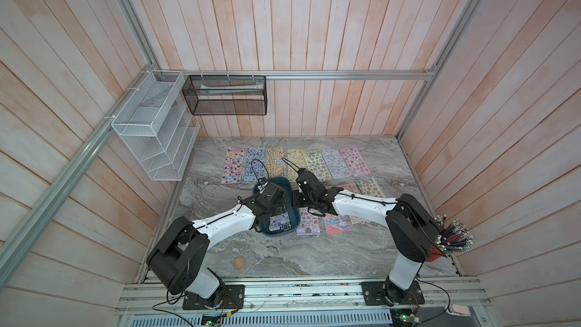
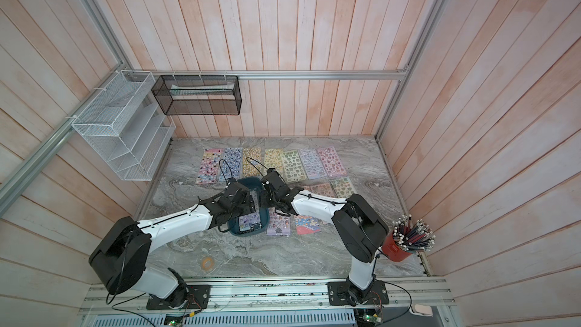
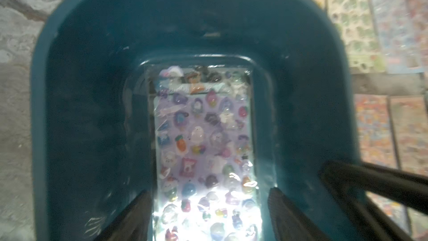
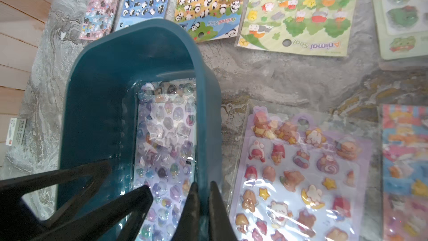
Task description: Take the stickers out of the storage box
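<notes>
The teal storage box (image 4: 208,120) stands in the middle of the table, and a clear-wrapped lilac sticker sheet (image 3: 202,138) lies flat on its floor. My left gripper is over the box, open, its fingers spread to either side of the sheet's near part with nothing gripped. My right gripper is shut on the box's right wall, one finger inside and one outside. Whether other sheets lie beneath the lilac one cannot be told. On the table just right of the box lies a lavender sticker sheet with bears and rabbits (image 4: 298,174).
Several sticker sheets lie in a row behind the box, including a yellow animal sheet (image 4: 298,15), and more lie to its right. A roll of tape (image 1: 239,262) sits at the front left. A red pen pot (image 2: 396,248) stands far right. The front table is otherwise clear.
</notes>
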